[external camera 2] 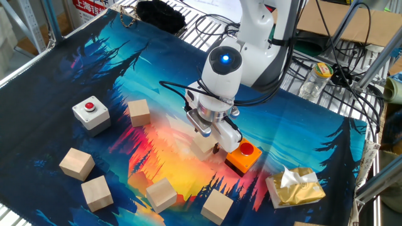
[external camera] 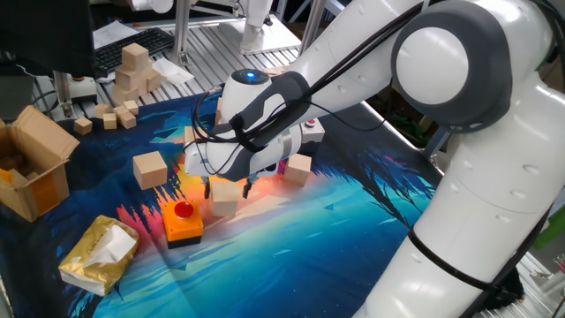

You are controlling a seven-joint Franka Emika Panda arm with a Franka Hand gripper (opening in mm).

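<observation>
My gripper (external camera: 228,188) points down over a pale wooden block (external camera: 225,200) near the middle of the mat. In exterior view 1 its dark fingers stand wide, one at each side of the block, with a narrow gap showing. The same block (external camera 2: 203,146) is partly covered by the hand in exterior view 2. Whether the fingers touch it cannot be told. Close beside it sits an orange box with a red button (external camera: 184,224).
Other wooden blocks (external camera 2: 161,194) lie spread over the mat. A grey button box (external camera 2: 92,115), a gold tissue pack (external camera 2: 296,187) and an open cardboard box (external camera: 35,168) stand around them. Bare mat (external camera: 291,256) stretches toward the arm's base.
</observation>
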